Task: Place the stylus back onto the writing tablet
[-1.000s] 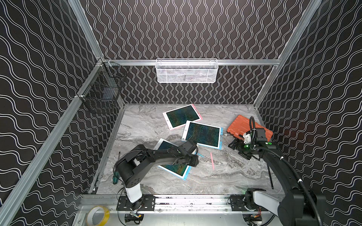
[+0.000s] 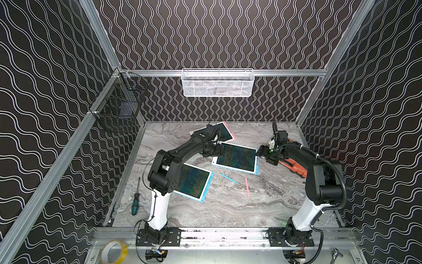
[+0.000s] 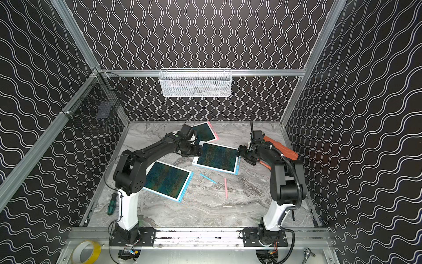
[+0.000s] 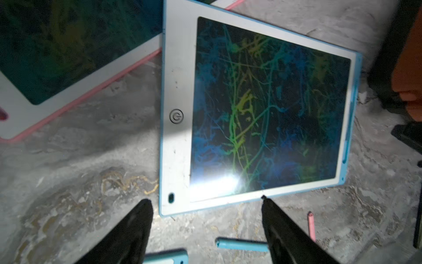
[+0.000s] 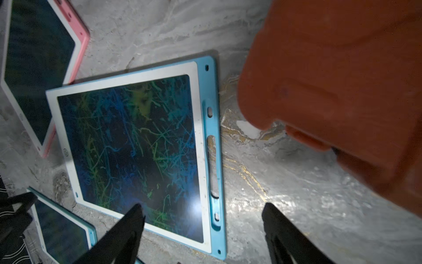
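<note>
A blue stylus (image 2: 228, 178) and a pink stylus (image 2: 247, 187) lie loose on the marble surface, in front of the middle blue-edged tablet (image 2: 237, 157). Another blue-edged tablet (image 2: 191, 181) lies front left; a pink-edged tablet (image 2: 226, 130) is at the back, partly hidden by my left arm. The left gripper is open and empty over the middle tablet's left side, its fingers apart in the left wrist view. At that tablet's right edge hovers my right gripper, open with nothing between its fingers. The middle tablet's side slot (image 5: 213, 165) is empty.
An orange case (image 5: 342, 101) lies right of the middle tablet, beneath the right arm. A green-handled screwdriver (image 2: 135, 203) rests at the left edge. Bare surface (image 2: 228, 211) spans the front middle.
My left gripper has moved back from the front-left tablet to the middle tablet's left side. That front-left tablet has shifted left. The right gripper has moved left and back to the middle tablet's right edge.
</note>
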